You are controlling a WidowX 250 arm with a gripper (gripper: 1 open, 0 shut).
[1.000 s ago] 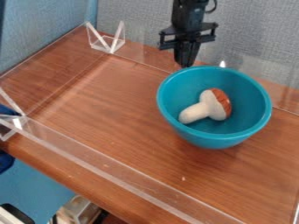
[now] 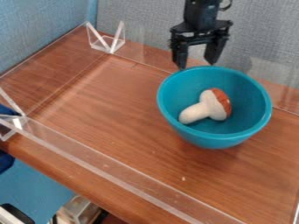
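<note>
My gripper (image 2: 198, 51) hangs at the top centre of the camera view, dark, with its fingers apart and nothing seen between them, just behind and above the teal bowl (image 2: 177, 92). In the bowl lies a toy mushroom (image 2: 201, 108) on its side, with a white stem and a red-orange cap toward the right.
The wooden table (image 2: 93, 114) is clear left of the bowl. Clear low walls with white corner brackets (image 2: 105, 44) edge it at back, left and front. A grey padded wall stands behind, a blue one at left.
The gripper has shifted slightly to the right from where it was about a second ago. The bowl and mushroom look unmoved.
</note>
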